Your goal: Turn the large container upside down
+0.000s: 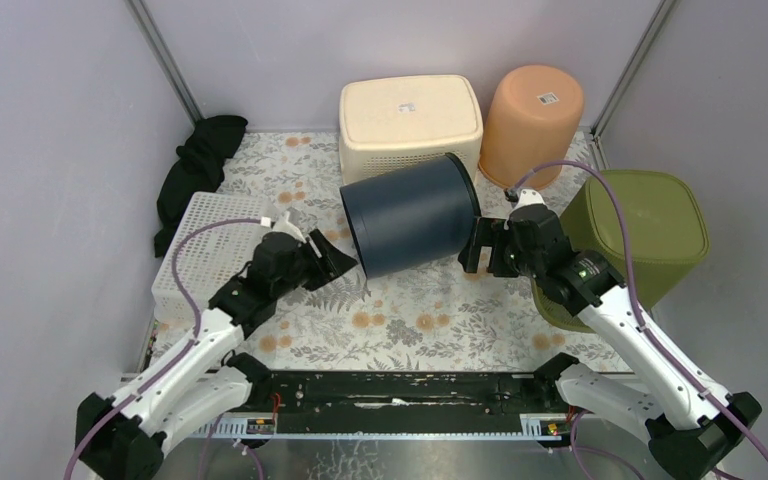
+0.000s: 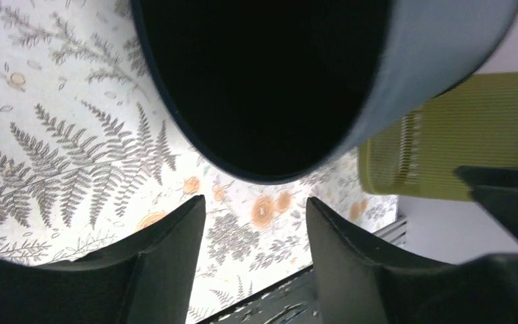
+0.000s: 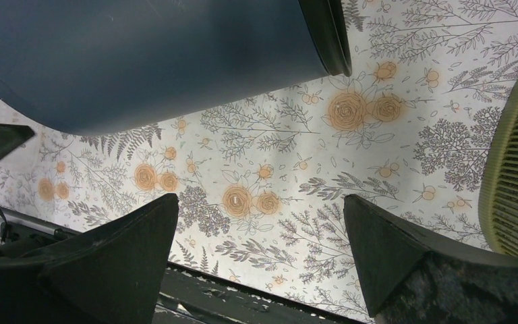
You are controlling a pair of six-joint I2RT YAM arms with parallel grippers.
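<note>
The large dark blue container (image 1: 412, 217) lies on its side mid-table, its open mouth facing left and its base to the right. My left gripper (image 1: 332, 258) is just off the mouth's front edge; in the left wrist view the container's rim (image 2: 270, 179) curves above the parted fingers (image 2: 175, 260), with nothing between them. In the right wrist view the container's side (image 3: 175, 61) spans the upper left, apart from my right gripper, which stands wide open over bare table. From above, the right gripper's fingers (image 1: 474, 243) appear beside the base end.
Behind the container is a cream basket (image 1: 410, 115), near an orange bin (image 1: 535, 120). A white perforated basket (image 1: 200, 245) and black cloth (image 1: 198, 165) are at left, a green bin (image 1: 650, 225) at right. The table's front strip (image 1: 400, 340) is clear.
</note>
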